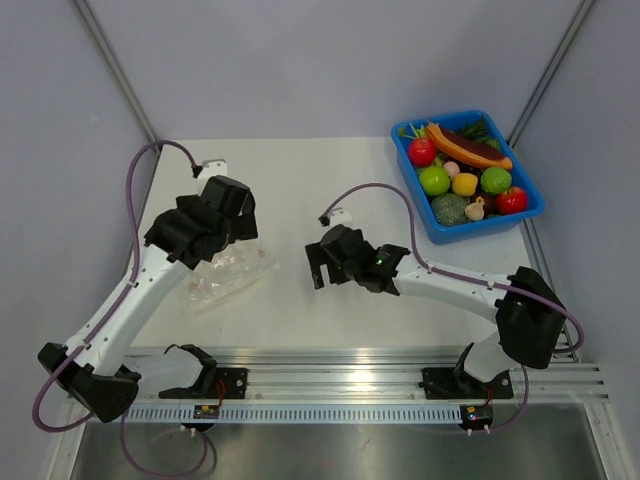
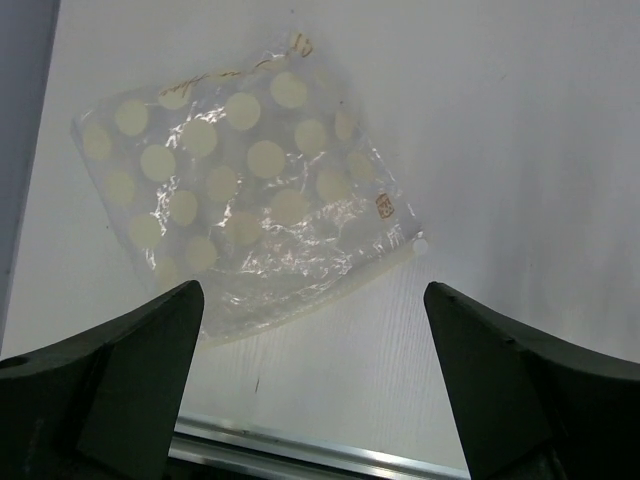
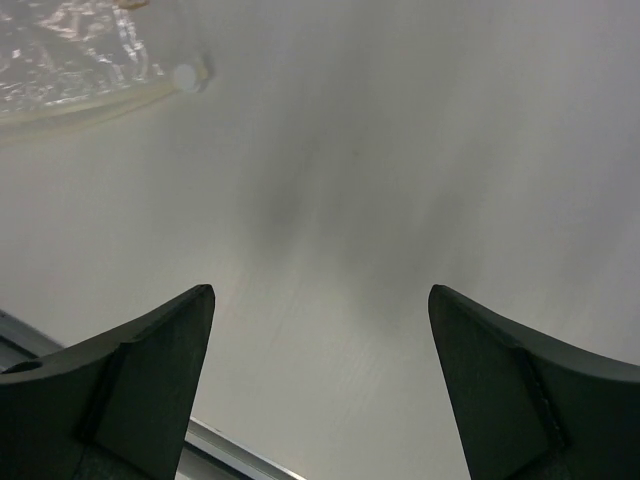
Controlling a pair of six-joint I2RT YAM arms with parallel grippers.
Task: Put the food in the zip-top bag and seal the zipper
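A clear zip top bag with pale dots (image 2: 265, 160) lies flat and looks empty on the white table, its pale zipper strip (image 2: 325, 297) along the near edge. Over it hangs my left gripper, open with nothing between its fingers; the arm hides much of the bag (image 1: 237, 270) in the top view. My right gripper is open and empty above bare table, to the right of the bag's zipper corner (image 3: 187, 77). The toy food, including a red tomato (image 1: 422, 152), a green apple (image 1: 434, 181) and a carrot (image 1: 437, 137), fills a blue bin (image 1: 486, 229).
The bin stands at the back right, clear of both grippers. Bare table (image 1: 290, 180) stretches between the bag and the bin. A metal rail (image 1: 340, 358) runs along the table's front edge, and grey walls close in the sides.
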